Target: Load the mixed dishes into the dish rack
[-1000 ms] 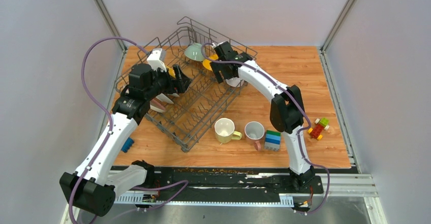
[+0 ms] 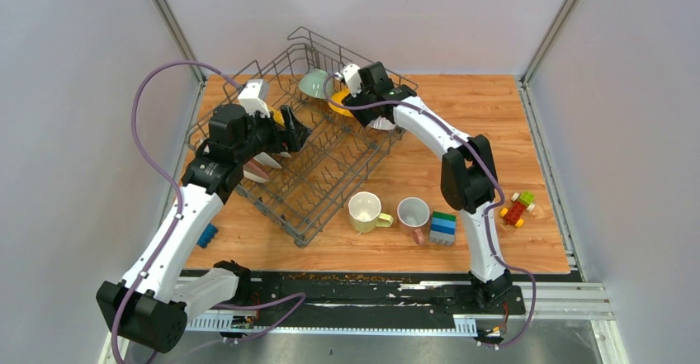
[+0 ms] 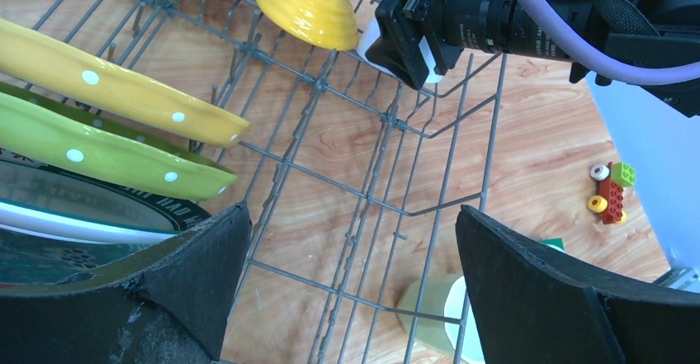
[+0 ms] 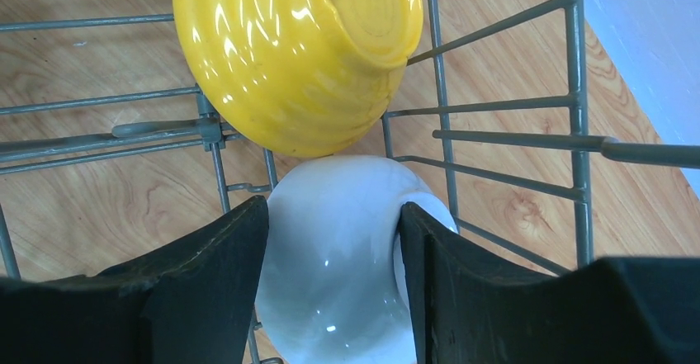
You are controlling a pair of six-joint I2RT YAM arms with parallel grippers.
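Observation:
In the rack point(image 2: 305, 232), my right gripper is shut on a white bowl point(image 4: 326, 265), beside a yellow bowl point(image 4: 289, 42). A pale green bowl point(image 2: 315, 79) stands behind them. My left gripper is open over the rack's left part, empty, above yellow, green and darker plates point(image 3: 115, 92) standing in rows. A cream mug point(image 2: 363, 207) and a pink mug point(image 2: 413, 214) stand on the table in front of the rack.
Toy bricks lie by the pink mug point(image 2: 442, 229), at the right point(image 2: 516, 209) and left of the rack point(image 2: 206, 234). The table's back right is clear.
My right gripper has shifted slightly and turned at the white bowl since a second ago. The left arm stays still.

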